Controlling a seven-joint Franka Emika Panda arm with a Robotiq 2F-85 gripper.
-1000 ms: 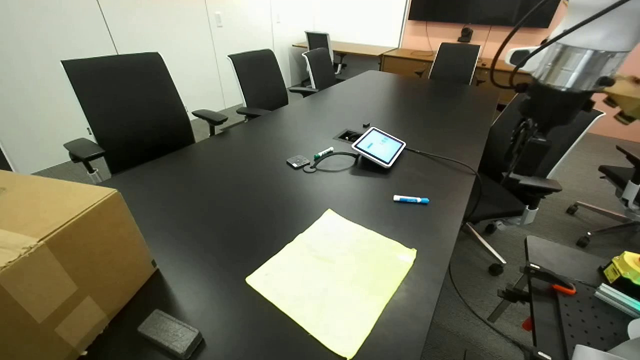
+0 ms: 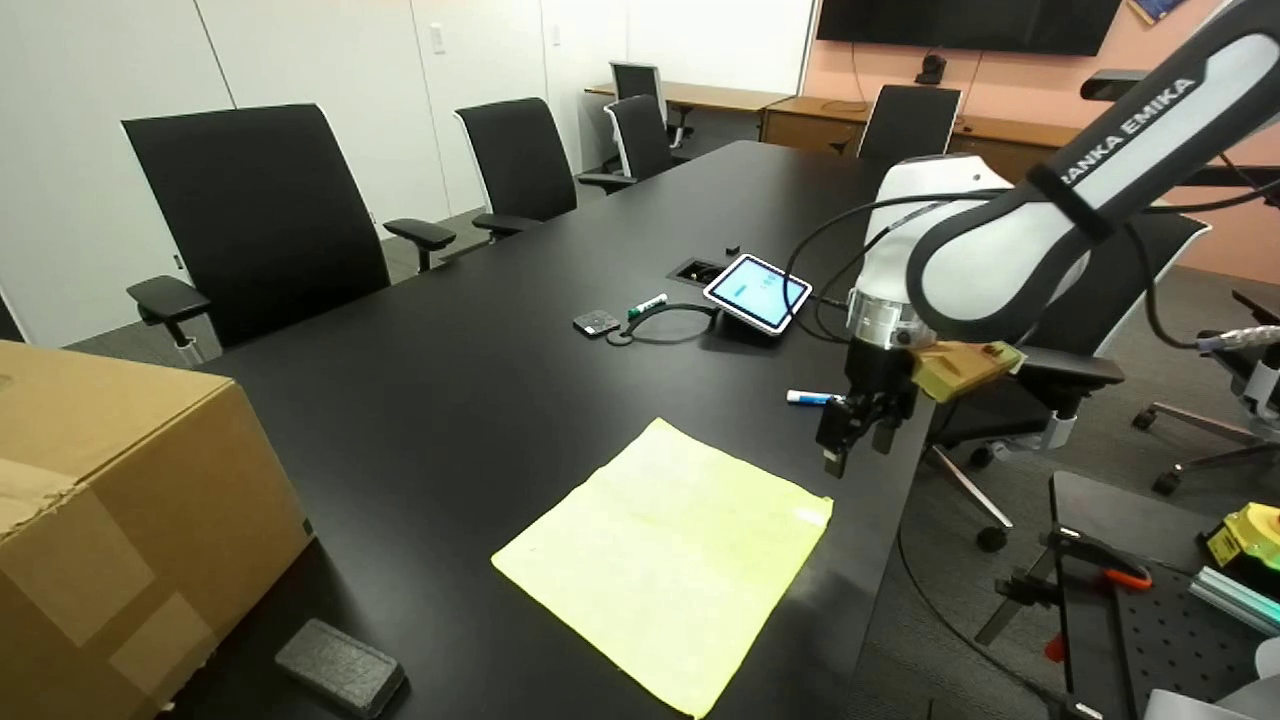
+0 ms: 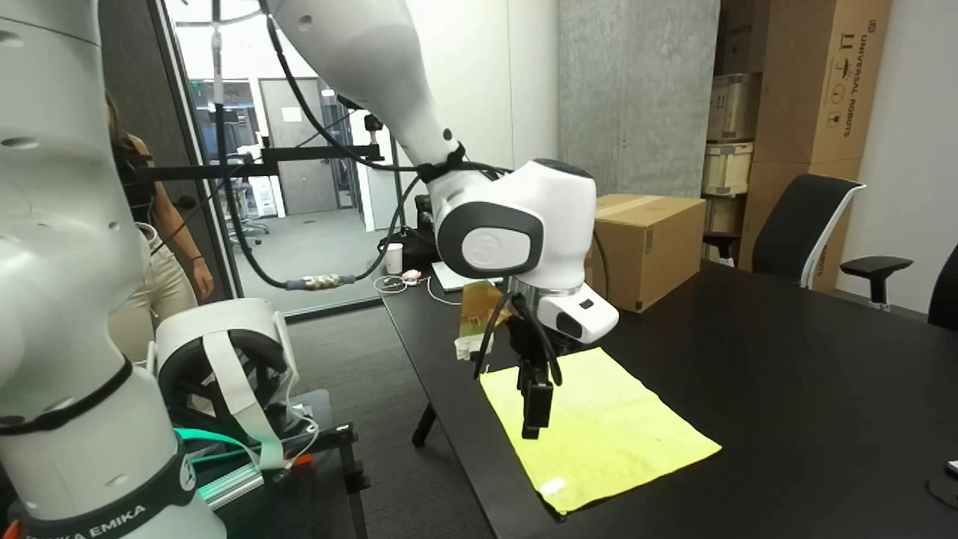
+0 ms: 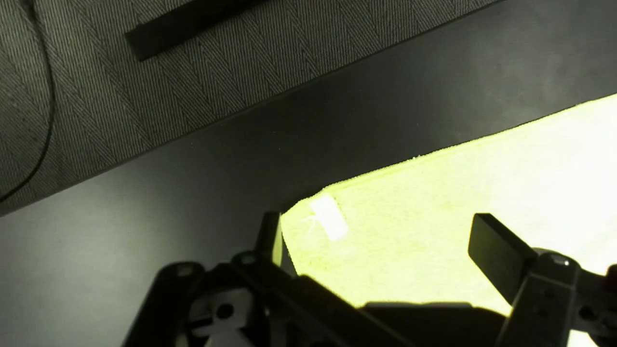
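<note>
A yellow cloth [image 2: 672, 552] lies spread flat on the black table, close to its edge. In exterior view 1 my gripper [image 2: 858, 454] hangs above the table near the cloth's right corner. Its fingers are apart in the wrist view, where the gripper has nothing held between them. Below, between the fingers, shows the cloth's corner with a white tag [image 4: 329, 217]. From exterior view 2 the gripper [image 3: 531, 434] appears in front of the yellow cloth [image 3: 620, 431], fingers pointing down.
A blue-and-white marker [image 2: 810, 397] lies behind the gripper, partly hidden. Farther back stand a tablet [image 2: 758, 294] and a green marker [image 2: 648, 305]. A cardboard box [image 2: 132, 516] and a dark eraser-like block [image 2: 341, 667] are at the left. The table's middle is mostly clear.
My arm has come in from the right and down over the table, to near the cloth's right corner. The blue-and-white marker is now partly covered from view. The cloth looks unmoved.
</note>
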